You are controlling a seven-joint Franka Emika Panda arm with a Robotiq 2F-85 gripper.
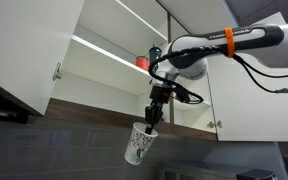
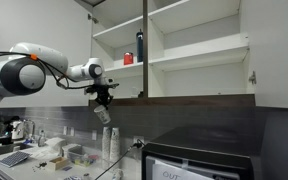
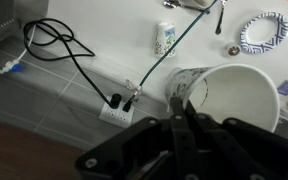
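Observation:
A white cup (image 1: 138, 149) with a dark pattern hangs tilted in the air below my gripper (image 1: 150, 124) in exterior view 1. The gripper is shut on the cup's thin rim. In exterior view 2 the same cup (image 2: 103, 115) is above the counter, in front of the tiled wall. Looking down in the wrist view, I see the cup's white, empty-looking inside (image 3: 246, 98), with the dark fingers (image 3: 189, 112) at its left edge. The fingertips' far sides are hidden.
Open cabinet shelves (image 2: 199, 57) are above, holding a red can (image 2: 128, 57) and a dark bottle (image 2: 139, 46). Tall stacked cups (image 2: 115, 144) stand on the counter. A black appliance (image 2: 204, 150) is to the right. Cables (image 3: 69, 45) lie near a wall outlet (image 3: 116, 112).

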